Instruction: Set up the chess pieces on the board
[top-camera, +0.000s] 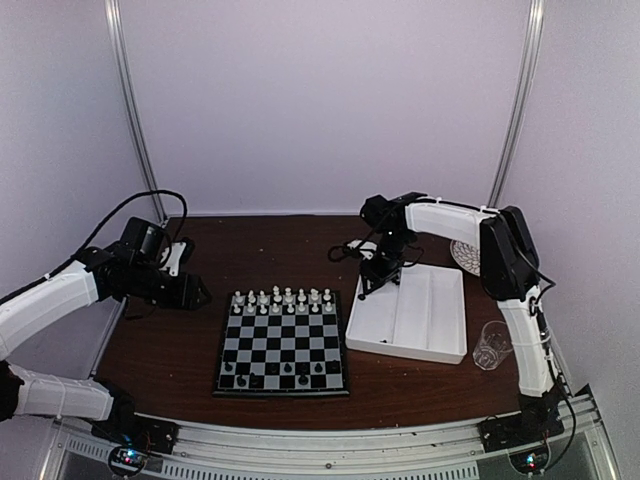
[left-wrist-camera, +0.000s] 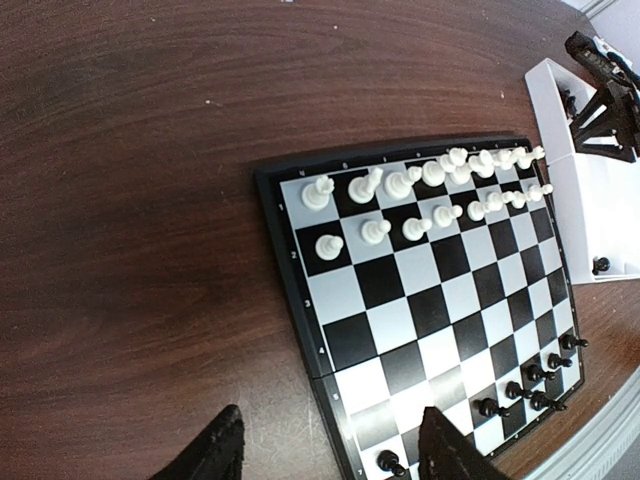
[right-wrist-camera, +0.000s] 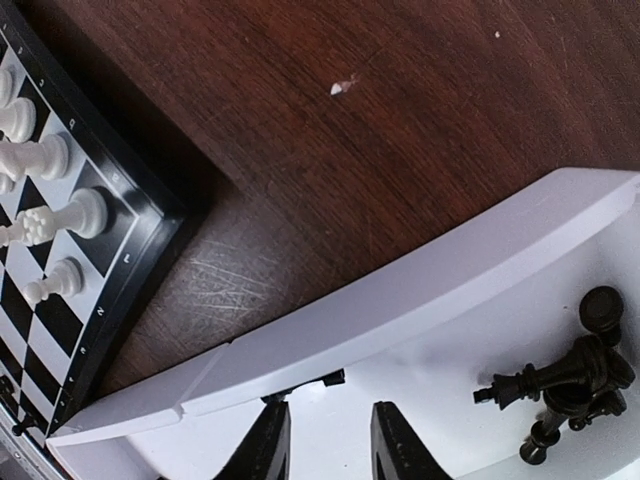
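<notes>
The chessboard (top-camera: 281, 345) carries two rows of white pieces (top-camera: 283, 301) along its far side and several black pieces (left-wrist-camera: 535, 374) at its near side. More black pieces (right-wrist-camera: 560, 375) lie heaped in a corner of the white tray (right-wrist-camera: 440, 290). Another dark piece (right-wrist-camera: 303, 385) shows close to the tray wall, just past the right fingertips. Over the tray's left part, my right gripper is open with an empty gap. My left gripper stands open left of the board, holding nothing.
Right of the tray is a clear glass (top-camera: 493, 346). A patterned plate (top-camera: 466, 256) sits behind it, partly covered by the right arm. Bare table (top-camera: 270, 250) stretches behind the board.
</notes>
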